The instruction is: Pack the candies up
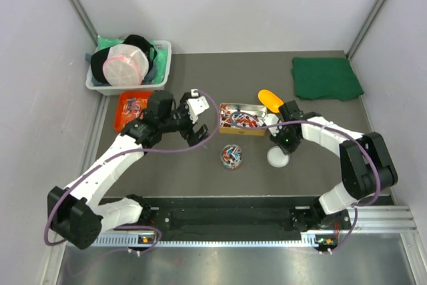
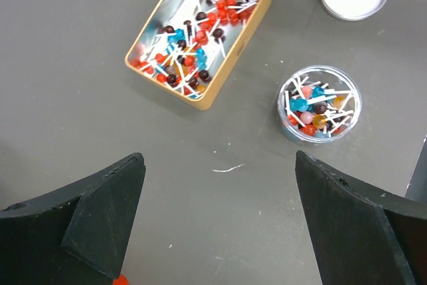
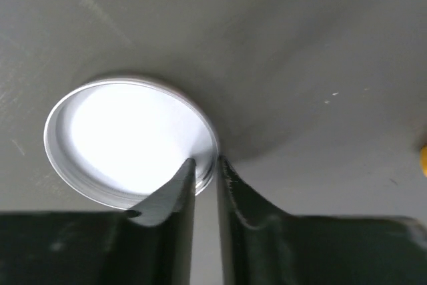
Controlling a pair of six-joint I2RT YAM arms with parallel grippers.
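Note:
A round white lid [image 1: 277, 158] lies at the right of the mat. In the right wrist view my right gripper is at the near-right rim of that lid [image 3: 127, 141]. Its fingertips stand a narrow gap apart, one over the inner side of the rim and one outside it. The clear jar [image 2: 319, 135] full of lollipops stands without a cover, left of the lid. Behind it sits a gold-rimmed box [image 2: 230, 65] of lollipops. My left gripper hangs open and empty, left of box and jar.
A yellow scoop [image 1: 270, 99] lies behind the right arm. At the back right is a folded green cloth [image 1: 327, 78]. An orange tray [image 1: 122, 108] and a full white basket [image 1: 167, 65] occupy the left. Purple cables cross above the box.

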